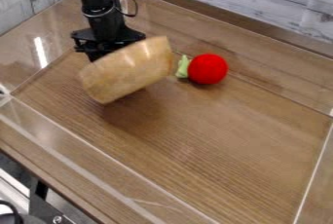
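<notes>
My black gripper (99, 39) is at the upper left, at the far rim of a tan wooden bowl (128, 70), which is tipped up and blurred. Whether the fingers grip the rim is hard to tell. A red ball (208, 69) lies right of the bowl, with a light green object (184, 67) beside it, partly hidden.
The wooden table (221, 160) is clear across the right and near parts. Pale walls border it at the upper left and upper right, and dark cables run at the lower left edge.
</notes>
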